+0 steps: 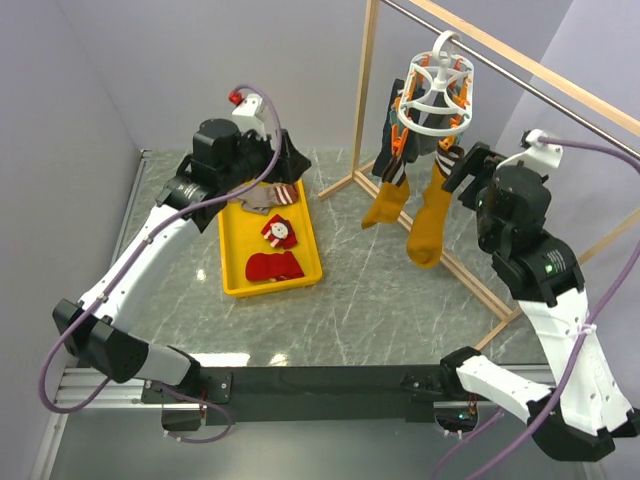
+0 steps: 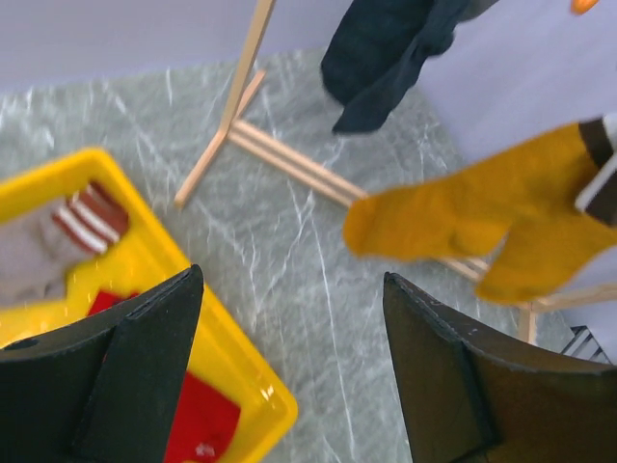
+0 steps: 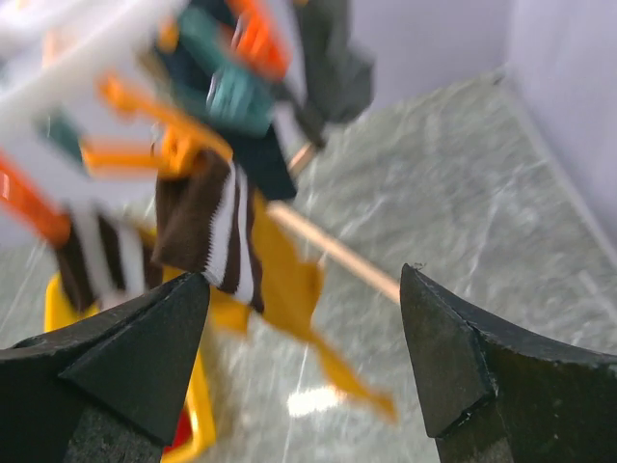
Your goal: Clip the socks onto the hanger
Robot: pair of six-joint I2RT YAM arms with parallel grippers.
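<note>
A white round hanger (image 1: 438,72) with orange and teal clips hangs from the metal rod. Two mustard socks with dark striped tops dangle from it, one sock (image 1: 388,200) on the left and another sock (image 1: 430,220) on the right; dark socks (image 2: 386,58) hang there too. My left gripper (image 1: 298,165) is over the back of the yellow tray, its fingers (image 2: 145,357) parted with nothing between them. To the right of the hanging socks is my right gripper (image 1: 462,180). Its fingers (image 3: 472,357) stand apart, and the striped sock top (image 3: 227,222) shows beyond them, not gripped.
In the yellow tray (image 1: 232,262) lie grey-and-red striped socks (image 1: 262,197), a red sock with a face (image 1: 278,232) and a folded red sock (image 1: 273,266). The wooden stand (image 1: 366,70) rises at the right. Bare marble tabletop (image 1: 350,310) spreads in front.
</note>
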